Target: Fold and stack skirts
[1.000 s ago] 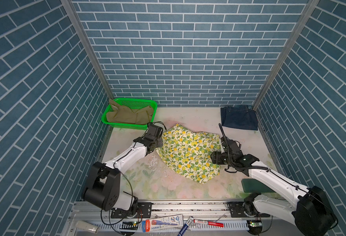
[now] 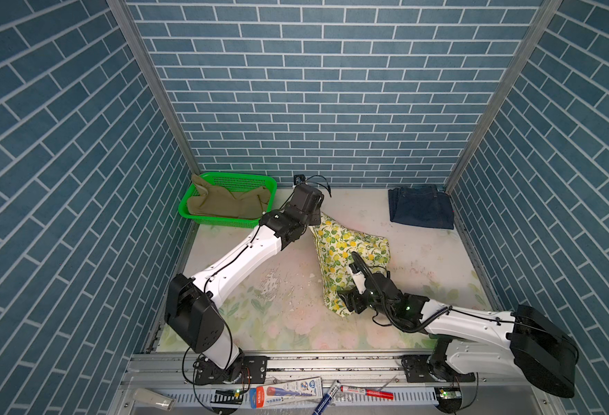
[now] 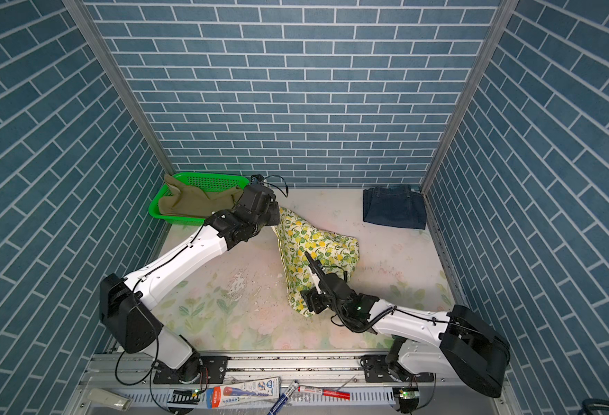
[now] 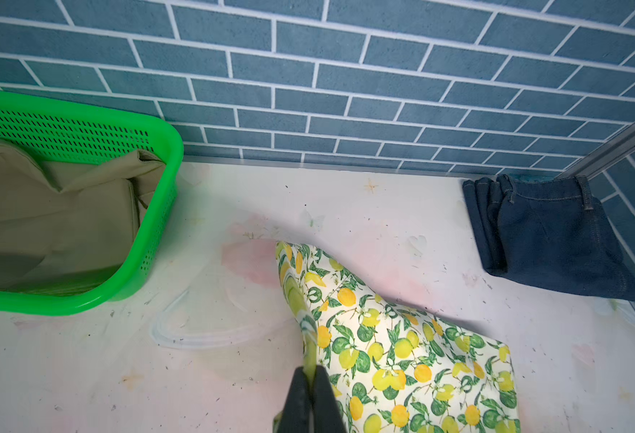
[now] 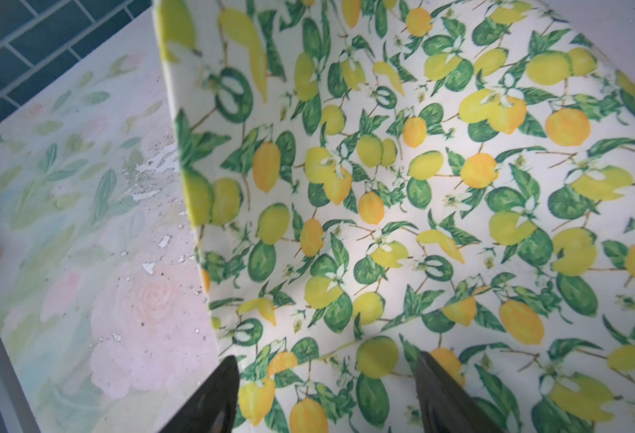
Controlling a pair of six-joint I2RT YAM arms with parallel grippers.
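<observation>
A lemon-print skirt with yellow and green fruit on white is spread askew over the middle of the table. In the left wrist view, my left gripper is shut on the skirt's left edge, which runs up between its fingers as a narrow raised fold. Low over the skirt's near end, my right gripper is open, the printed cloth lying beneath and between its fingers without being pinched. Folded dark denim rests at the back right. The olive cloth lies in the green basket at the back left.
The green basket stands against the back wall, close to my left arm. Bare table shows at the front left and to the skirt's right. A marker box and pens lie on the front rail.
My left gripper has moved back and right, drawing the skirt's left edge with it and narrowing the cloth. The right gripper has shifted left and toward the front, over the skirt's near corner.
</observation>
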